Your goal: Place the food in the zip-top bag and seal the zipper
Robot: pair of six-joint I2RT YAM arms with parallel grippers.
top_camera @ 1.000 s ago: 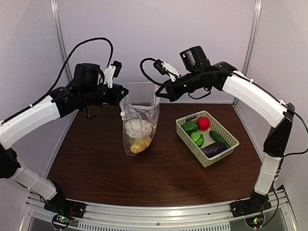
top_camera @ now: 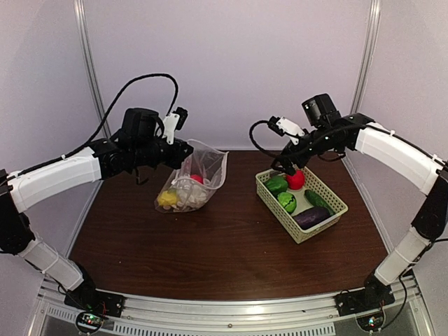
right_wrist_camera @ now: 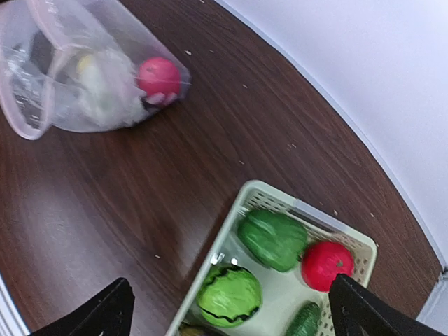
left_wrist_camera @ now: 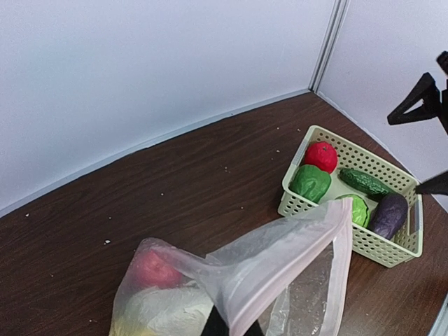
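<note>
A clear zip top bag (top_camera: pixel 210 175) rests on the table, holding a yellow item (top_camera: pixel 167 198), a whitish one and a red one (right_wrist_camera: pixel 158 78). My left gripper (top_camera: pixel 183 150) is shut on the bag's rim, which rises into the bottom of the left wrist view. My right gripper is open over the basket (top_camera: pixel 294 231), which holds a green pepper (right_wrist_camera: pixel 271 238), a red item (right_wrist_camera: pixel 326 266), a round green item (right_wrist_camera: pixel 229 296), a cucumber (left_wrist_camera: pixel 364 182) and an eggplant (left_wrist_camera: pixel 388 215).
The dark wooden table (top_camera: pixel 231 259) is clear in front and between bag and basket. Pale walls close it in at the back and sides.
The bag, upright earlier, has sunk and leans left, with the red item now showing. My left gripper is lower. My right gripper has moved from the bag's mouth down to above the basket.
</note>
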